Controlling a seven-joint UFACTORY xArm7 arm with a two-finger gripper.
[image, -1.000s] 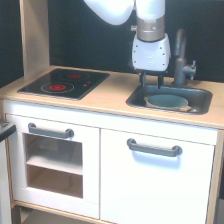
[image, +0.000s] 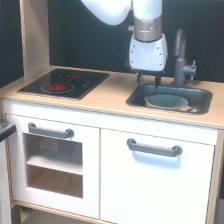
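My gripper (image: 148, 80) hangs over the left part of the sink, pointing down. Its two dark fingers stand apart, and nothing shows between them. Below and slightly to the right, a blue-green bowl or pan (image: 166, 101) rests in the dark sink (image: 199, 103). The gripper appears to be clear of it.
A black faucet (image: 180, 58) rises behind the sink, right of the gripper. On the left of the wooden counter (image: 113, 92) lies a black stovetop (image: 62, 84). Underneath are a windowed door (image: 55, 133) and a white door (image: 154, 181), each with a dark handle.
My gripper has shifted slightly to the left above the sink. The bowl or pan stays where it was.
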